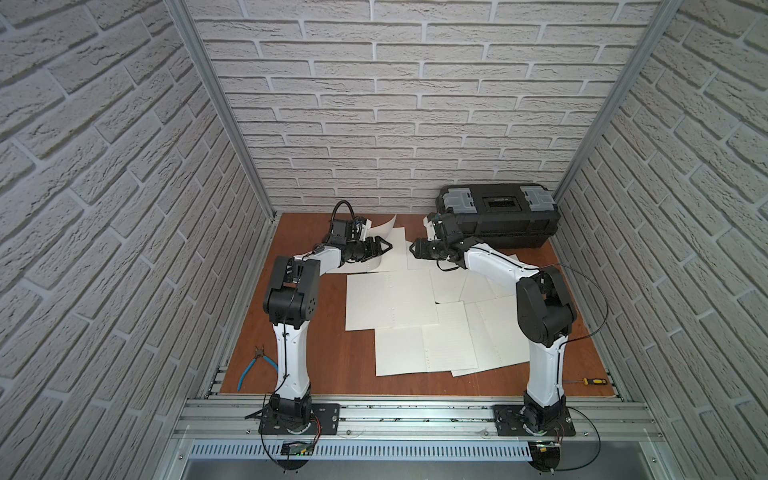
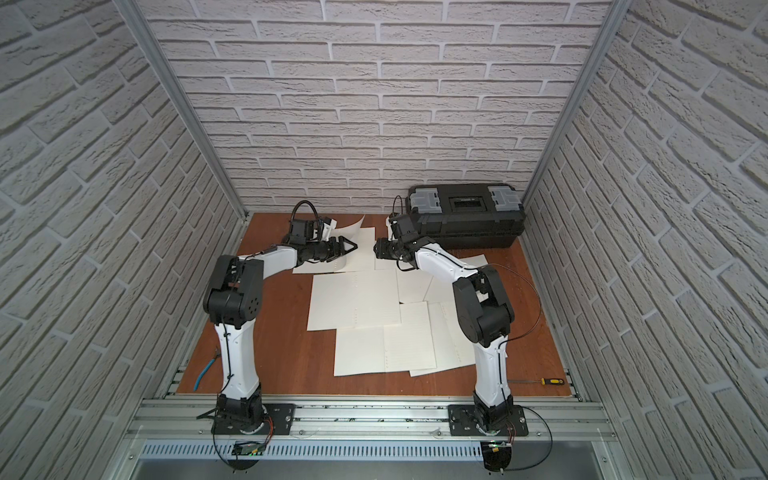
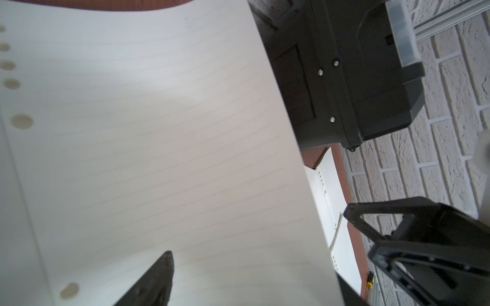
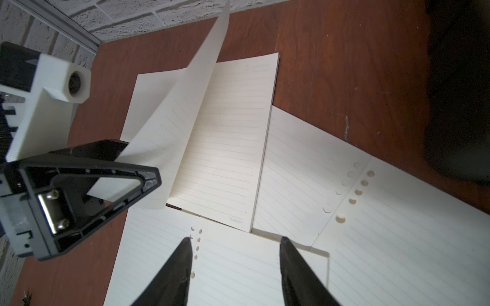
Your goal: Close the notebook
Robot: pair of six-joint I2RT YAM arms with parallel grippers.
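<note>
At the back left of the table lies an open lined notebook (image 4: 232, 127), one leaf (image 4: 173, 117) lifted and curving up to the right. My left gripper (image 1: 384, 249) is at this leaf; its fingers stand apart, one finger in front of the paper and the other behind it. In the left wrist view the raised leaf (image 3: 168, 142) fills most of the picture, and its edge runs between the two fingers. My right gripper hangs open and empty above the neighbouring notebooks, to the right of the left one.
Several other open notebooks cover the middle and right, among them one in front (image 1: 392, 300) and one nearer the front edge (image 1: 424, 348). A black toolbox (image 1: 497, 212) stands at the back right. Pliers (image 1: 260, 364) lie front left, a screwdriver (image 1: 593, 381) front right.
</note>
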